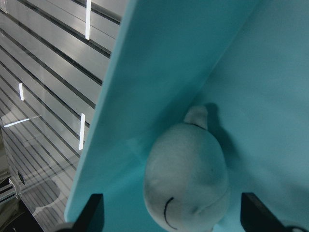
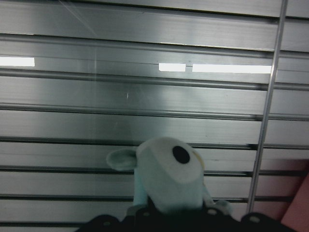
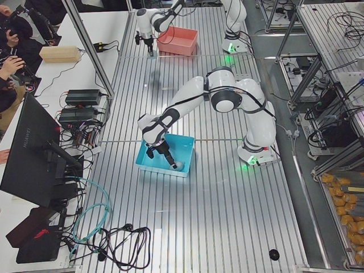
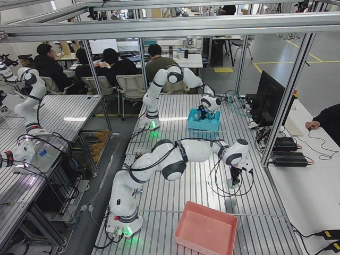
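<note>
A pale plush toy point(image 1: 186, 176) lies against the wall in the blue bin point(image 3: 147, 159). My left gripper point(image 3: 173, 165) reaches down into the bin; in the left wrist view its open fingers stand either side of the toy. My right gripper point(image 4: 234, 178) is over the table at the other station, shut on a pale teal plush toy point(image 2: 169, 171) with a dark oval patch, seen close in the right wrist view.
A pink bin point(image 4: 204, 228) stands beside the right arm. A monitor point(image 3: 31, 153) and electronics line the side desk. Coiled cables point(image 3: 125, 250) lie at the table's corner; the table right of the blue bin is clear.
</note>
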